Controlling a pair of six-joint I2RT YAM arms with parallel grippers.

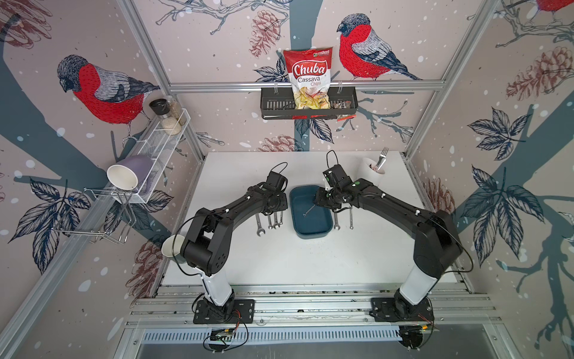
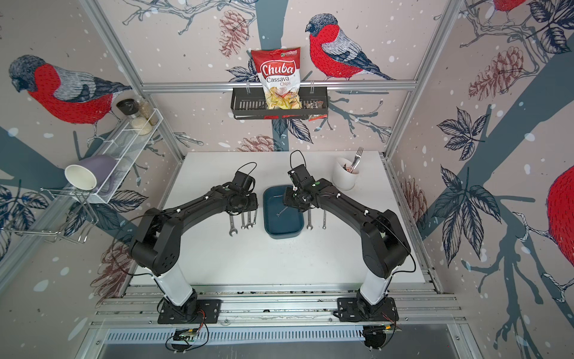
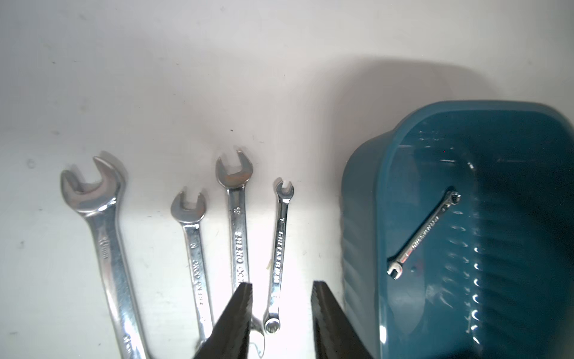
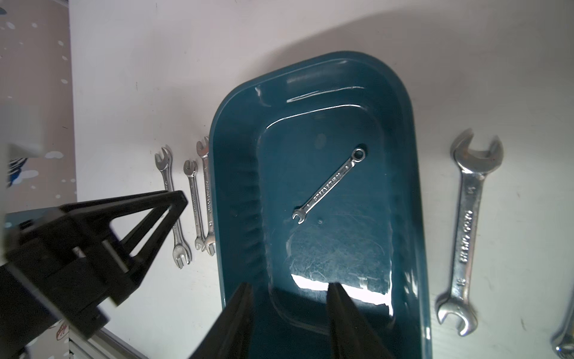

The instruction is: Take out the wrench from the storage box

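A small wrench lies diagonally on the floor of the blue storage box; it also shows near the box's left wall (image 3: 421,233) in the left wrist view. My right gripper hangs over the box, open, nothing between its fingers. My left gripper is left of the box above several wrenches lying on the table, its fingers apart with nothing held between them.
More wrenches (image 4: 466,239) lie right of the box. A white cup with cutlery (image 2: 345,176) stands back right, a mug (image 1: 172,245) front left. The table's front middle (image 2: 281,260) is clear.
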